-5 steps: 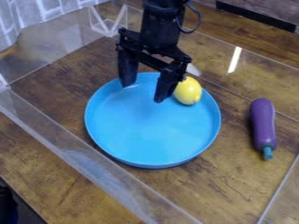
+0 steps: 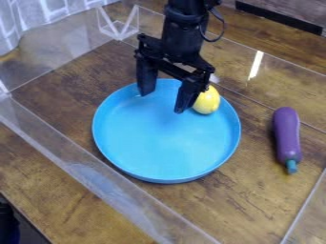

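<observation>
My black gripper (image 2: 171,81) hangs over the back half of a round blue plate (image 2: 159,143), its two fingers spread apart with open space between them. A yellow rounded object (image 2: 205,100) lies at the plate's back right, just beside the right finger and partly behind it. A purple eggplant-like object (image 2: 285,135) with a teal tip lies on the wooden table to the right of the plate.
The wooden table (image 2: 76,76) is clear to the left and front of the plate. Clear plastic walls run along the left side and at the far right edge.
My gripper has moved slightly to the right, and its fingers have stayed spread apart. The plate and the objects have stayed in place.
</observation>
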